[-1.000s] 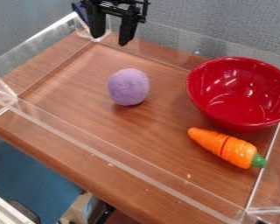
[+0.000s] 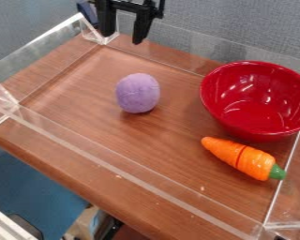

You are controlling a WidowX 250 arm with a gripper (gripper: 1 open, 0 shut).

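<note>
My black gripper (image 2: 123,28) hangs at the top of the view, above the back of the wooden tray, its two dark fingers apart with nothing visible between them. A purple ball (image 2: 138,93) rests on the wooden surface below it. To the right sits a red bowl (image 2: 255,97), empty, and in front of that lies an orange carrot (image 2: 240,157) with a green tip.
Low clear walls (image 2: 14,102) border the wooden surface (image 2: 115,159). A dark blue object, partly hidden, is at the back left corner. The front left of the surface is bare.
My gripper has shifted slightly to the right since about a second ago. The ball, bowl and carrot stay where they were.
</note>
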